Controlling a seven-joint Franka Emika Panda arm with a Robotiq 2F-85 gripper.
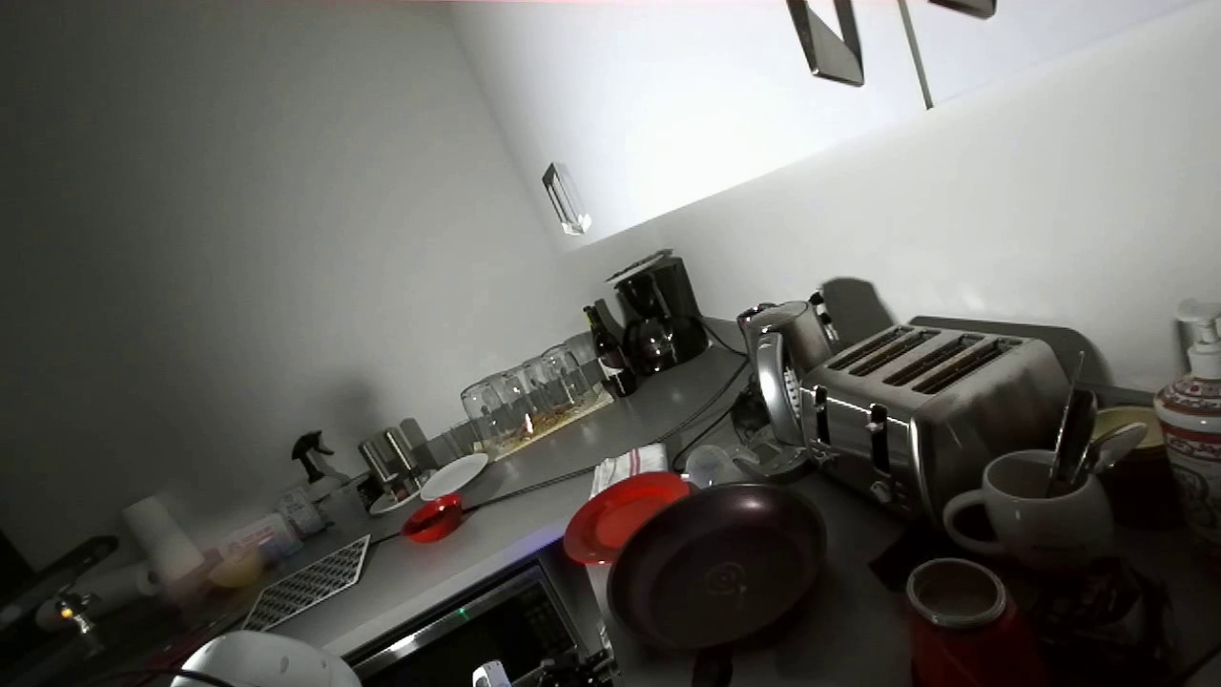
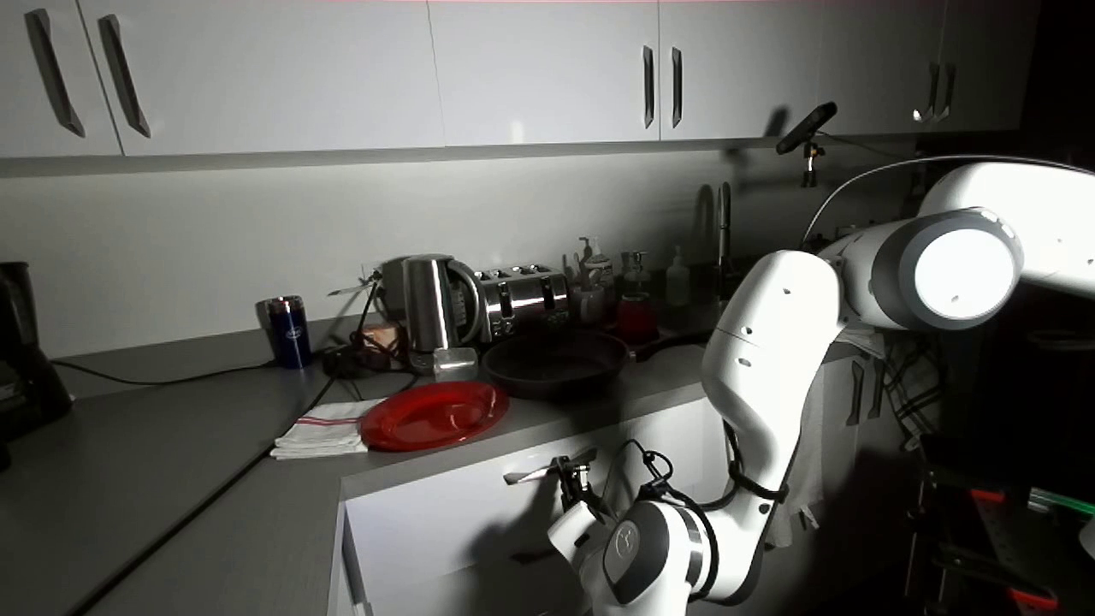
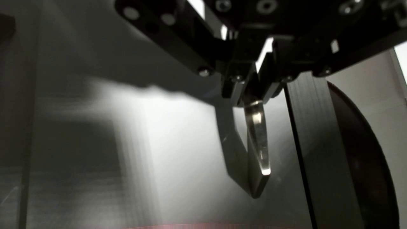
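Note:
My gripper is shut on a metal drawer handle [image 3: 261, 147], whose tapered, angled end sticks out past the fingers in the wrist view. In exterior view 2 the gripper [image 2: 572, 477] stands at the white drawer front [image 2: 421, 524] below the counter edge, and the handle [image 2: 524, 476] shows on its left side. Behind the fingers, the drawer front [image 3: 183, 168] carries the handle's dark shadow. Only a small part of the gripper [image 1: 584, 668] enters exterior view 1, at the bottom. How far the drawer stands open I cannot tell.
Above the drawer, a dark pan [image 2: 559, 364] and a red plate [image 2: 436, 416] sit near the counter's front edge. A kettle [image 2: 429, 303] and a toaster [image 2: 523, 299] stand behind them. A second handle [image 2: 534, 556] lies below my gripper. The counter's left part is mostly clear.

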